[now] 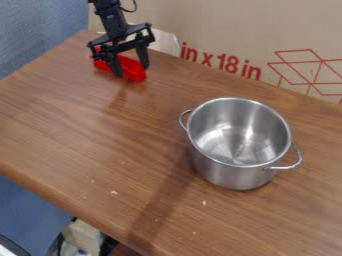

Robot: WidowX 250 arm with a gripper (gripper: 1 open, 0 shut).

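Note:
A red oblong object (128,74) lies on the wooden table at the back left. My black gripper (123,56) is down over it, its fingers on either side of the object, apparently part open. Whether the fingertips touch it is too small to tell.
A large steel pot (238,143) with two handles stands on the right of the table. A cardboard box (254,45) with printed text stands along the back. The front left and middle of the table are clear.

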